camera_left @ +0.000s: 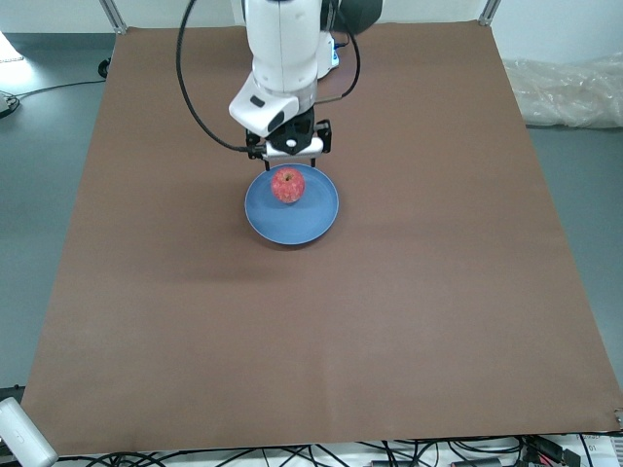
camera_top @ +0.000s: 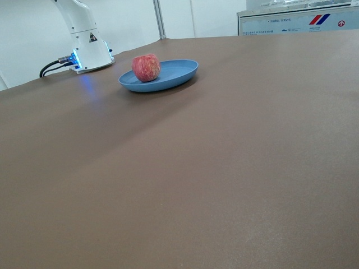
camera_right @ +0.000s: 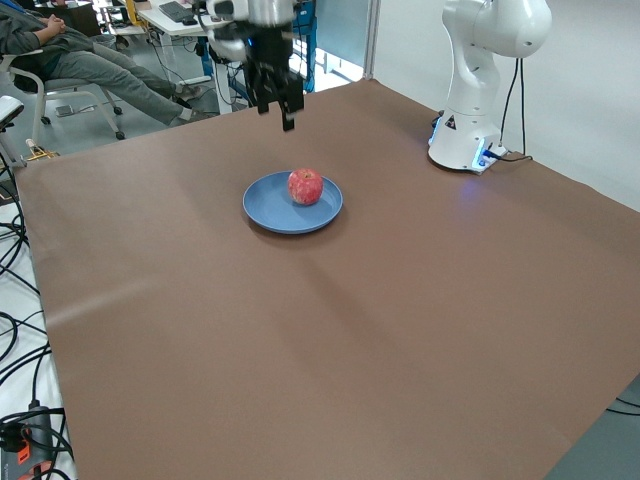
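Note:
A red apple (camera_left: 287, 185) rests on a round blue plate (camera_left: 292, 220). The gripper (camera_left: 289, 163) of the white arm is above and just behind the plate in the camera left view, its two fingers spread apart with no apple between them. In the camera right view the gripper (camera_right: 276, 110) hangs in the air well clear of the apple. It is out of frame in the camera top view.
The brown tabletop (camera_left: 321, 331) is otherwise clear on all sides of the plate. The white base of the arm (camera_right: 465, 135) stands at the table's back edge. Cables and devices run along the near edge, outside the tabletop.

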